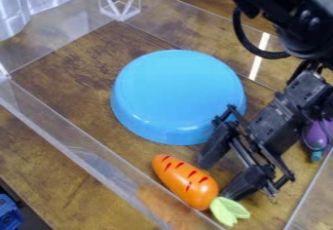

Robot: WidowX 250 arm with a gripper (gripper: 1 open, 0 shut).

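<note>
An orange toy carrot (185, 179) with red marks and pale green leaves (228, 210) lies near the front wall of a clear-sided tray, below a blue round plate (173, 93). My black gripper (221, 171) is low at the right, its fingers spread either side of the space just right of the carrot, close to it. It looks open; whether a finger touches the carrot is unclear.
A purple vegetable toy (314, 136) lies at the right edge, partly behind the arm. The clear tray wall (78, 136) runs along the lower left. White and grey patterned cloth shows at upper left. A blue object (7, 214) sits outside at bottom left.
</note>
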